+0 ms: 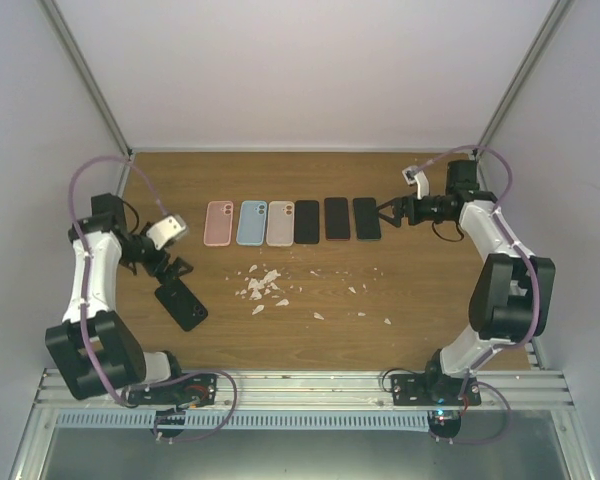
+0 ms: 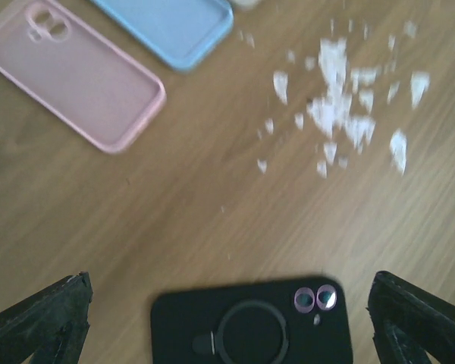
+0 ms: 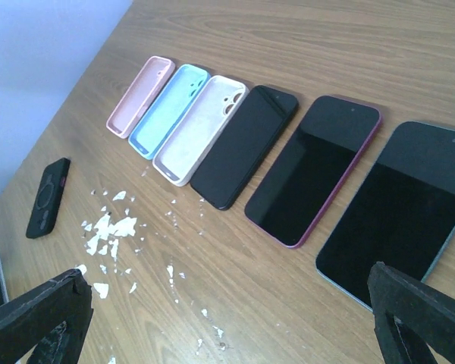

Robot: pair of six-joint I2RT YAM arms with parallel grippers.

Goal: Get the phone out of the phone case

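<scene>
A black phone in its case (image 1: 182,305) lies back side up at the table's left, its camera lenses and ring mark facing up in the left wrist view. Above its far end, my left gripper (image 1: 174,269) stands open, one finger (image 2: 57,322) to each side of the phone in that view and nothing held. At the right of the back row, my right gripper (image 1: 390,212) is open beside the rightmost bare phone (image 1: 367,218); nothing is between its fingers. Two more bare phones, a middle one (image 3: 316,168) and a left one (image 3: 245,145), lie screen up.
Empty cases in pink (image 1: 218,223), blue (image 1: 251,223) and pale white (image 1: 280,223) continue the row to the left. White flakes (image 1: 264,284) are scattered mid-table. Open wood stretches across the right front.
</scene>
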